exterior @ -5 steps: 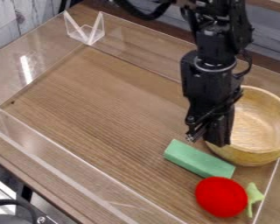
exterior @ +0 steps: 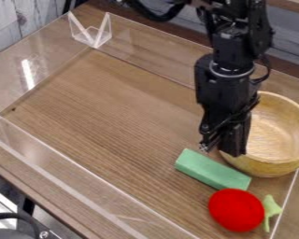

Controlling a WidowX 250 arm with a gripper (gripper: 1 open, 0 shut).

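Note:
My black gripper [exterior: 224, 140] hangs pointing down at the left rim of a yellow bowl [exterior: 275, 140], its fingertips low and close together, shut as far as shows. Whether it touches the bowl I cannot tell. A green block [exterior: 212, 169] lies just below the gripper, in front of the bowl, and a red tomato-like ball [exterior: 235, 211] sits in front of that. A small light-green item [exterior: 269, 209] lies to the right of the red ball.
A clear V-shaped plastic piece [exterior: 90, 28] stands at the back left. The wooden table [exterior: 90, 112] is bare across its left and middle.

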